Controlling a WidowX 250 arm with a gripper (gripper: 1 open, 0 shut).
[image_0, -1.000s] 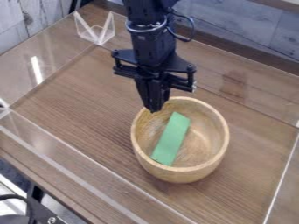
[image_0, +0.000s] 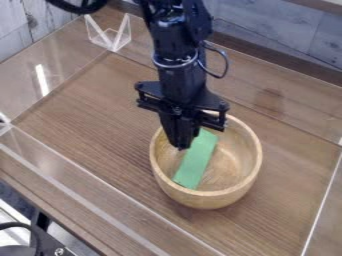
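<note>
A light tan bowl (image_0: 234, 180) sits right of centre on the wooden table. A green oblong block (image_0: 197, 160) lies inside it, tilted lengthwise from upper right to lower left. The black arm hangs from the top, its gripper (image_0: 182, 136) over the back left part of the bowl, above and a little left of the block's upper end. The fingertips are dark and small, so whether they are open or shut is unclear.
The wooden tabletop (image_0: 80, 130) is clear to the left and around the bowl. A clear plastic piece stands at the back left, another at the left edge. A grey wall runs along the back, and cables lie at the lower left corner.
The arm and gripper have come down slightly toward the bowl compared with about a second ago. The bowl and green block look unmoved.
</note>
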